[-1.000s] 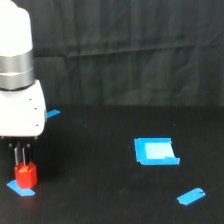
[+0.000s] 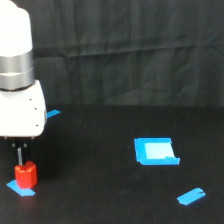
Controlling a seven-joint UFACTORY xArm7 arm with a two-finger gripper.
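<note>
A small red block stands at the lower left of the camera view, on or just over a blue tape mark on the dark table. Right above the block is my gripper, pointing down from the white arm. Its thin dark fingers reach the top of the block, and the tips are partly hidden there. Whether they are shut on the block or only beside it is too small to tell.
A white square framed with blue tape lies on the table to the right. A strip of blue tape is near the lower right, and another bit of tape shows behind the arm. Between them the black table is clear.
The fingers look slightly closer together and a little farther left than a second ago. The red block stays almost at the same place.
</note>
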